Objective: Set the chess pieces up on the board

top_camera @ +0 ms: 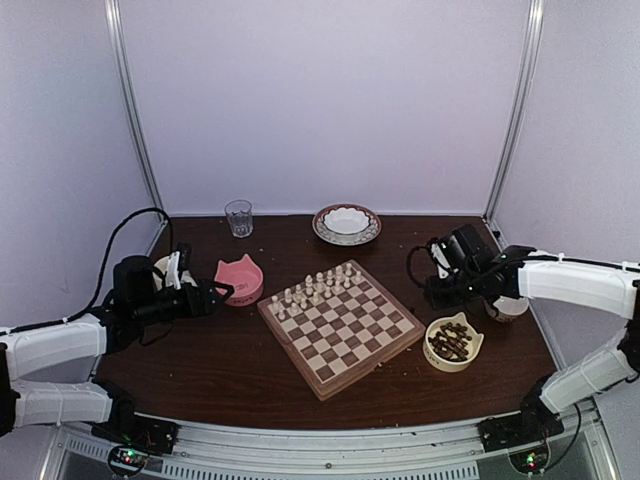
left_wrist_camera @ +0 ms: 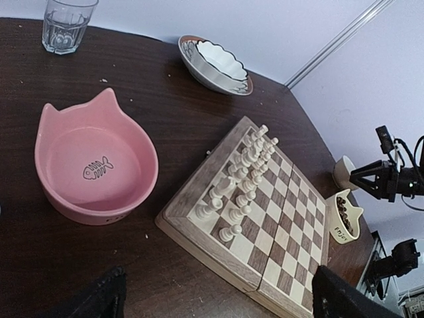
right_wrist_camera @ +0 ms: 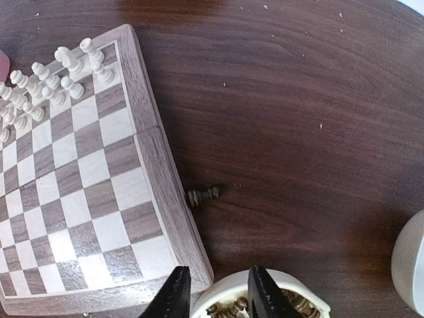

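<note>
The chessboard (top_camera: 345,340) lies at the table's centre, with white pieces (left_wrist_camera: 248,172) standing in two rows along one end. In the right wrist view a dark chess piece (right_wrist_camera: 203,195), slightly blurred, is on its side just off the board's right edge, over bare table. My right gripper is open, nothing between its fingers, above the cream bowl's side of the board. Dark pieces are heaped in that cream bowl (top_camera: 433,358). Open as well, my left gripper is empty and hangs by the pink bowl (top_camera: 240,280).
A glass (top_camera: 238,217) and stacked plates (top_camera: 346,225) stand at the back. Another white bowl (right_wrist_camera: 409,262) is right of the cream one. Bare table lies behind the board on the right and in front of it on the left.
</note>
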